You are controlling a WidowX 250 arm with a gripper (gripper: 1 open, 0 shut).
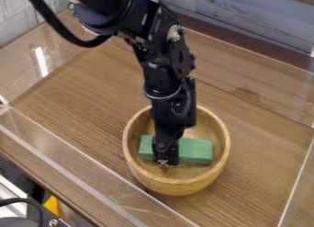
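Observation:
A round yellow-tan bowl (178, 181) stands on the wooden tray, right of centre and toward the front. A green rectangular block (196, 152) lies across the bottom inside it. The black gripper (167, 152) reaches down from above into the bowl, its fingertips at the left-middle of the green block and shut on it, as far as shows. The arm hides part of the block and the bowl's back rim.
Bare wooden surface (80, 97) spreads left of and behind the bowl, with more free room at the right. Pale walls border the back. A yellow object and a black cable sit at the lower left edge.

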